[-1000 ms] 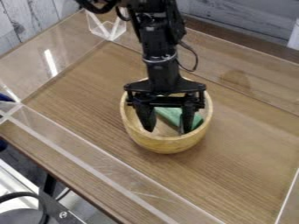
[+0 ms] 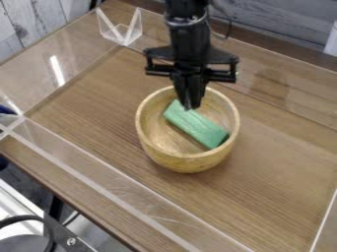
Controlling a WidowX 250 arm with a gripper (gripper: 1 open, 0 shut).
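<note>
A round tan bowl [image 2: 157, 138] sits in the middle of the wooden table, with a green oblong object [image 2: 196, 127] lying diagonally inside it. The black gripper [image 2: 191, 98] hangs at the back rim of the bowl, above the green object and apart from it. It looks shut, with nothing visible between its fingers.
Wooden table surface [image 2: 263, 197] is clear to the right and front. A clear plastic container [image 2: 120, 28] stands at the back left. Transparent strips run along the left edge, and a black cable [image 2: 27, 221] is at the bottom left.
The gripper has risen and moved back from low inside the bowl to its back rim. The green object is now more fully visible.
</note>
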